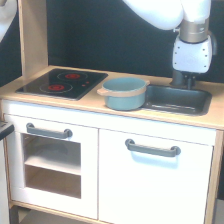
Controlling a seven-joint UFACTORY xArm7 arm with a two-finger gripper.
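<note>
A teal pot (pixel 125 94) with light-coloured handles stands upright on the wooden counter, between the black cooktop (pixel 62 84) and the dark sink (pixel 180 98). Part of the pot lies in front of the sink's left edge. My gripper (pixel 184 80) hangs pointing down from the white arm, near the sink's back edge and to the right of the pot, clear of it. Its dark fingers blend into the dark backdrop and sink, so whether the gripper is open or shut is hard to make out.
Two red-ringed burners mark the cooktop. Below the counter (pixel 107 111) are a windowed oven door (pixel 50 131) and a white cabinet door (pixel 150 185), each with a dark handle. A wooden post rises at the back left. Little bare counter lies around the pot.
</note>
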